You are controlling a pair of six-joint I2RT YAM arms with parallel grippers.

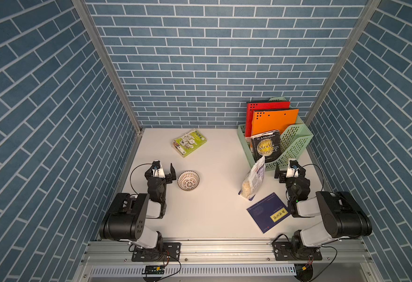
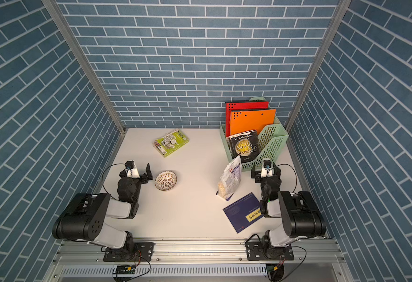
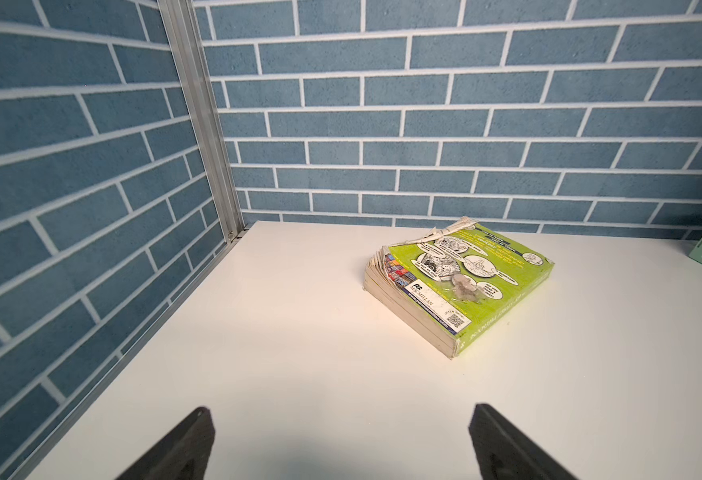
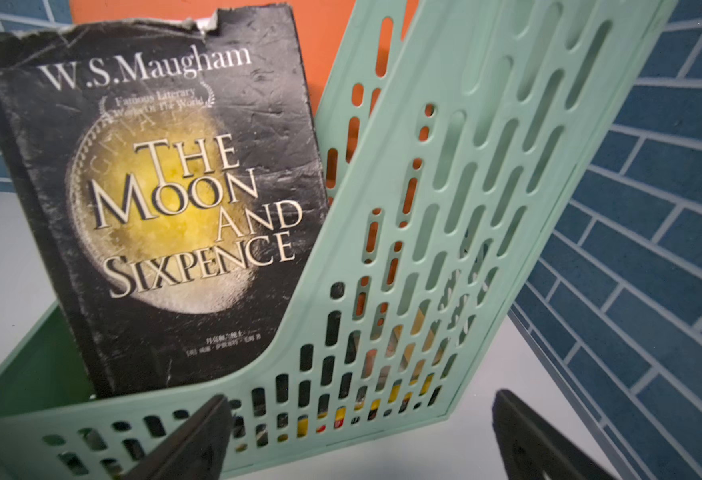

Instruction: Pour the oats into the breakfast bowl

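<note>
An upright pale bag of oats (image 1: 252,179) (image 2: 229,179) stands on the white table, right of centre. The small patterned bowl (image 1: 188,180) (image 2: 165,180) sits left of centre, just right of my left gripper (image 1: 163,171), which is open and empty; neither bag nor bowl shows in the left wrist view. My right gripper (image 1: 285,171) is open and empty, to the right of the bag and in front of the file holder.
A mint file holder (image 1: 295,145) (image 4: 463,240) with folders and a black book (image 4: 191,200) fills the back right. A green book (image 3: 479,280) lies at the back left, a navy booklet (image 1: 264,209) at the front right. The middle is mostly clear.
</note>
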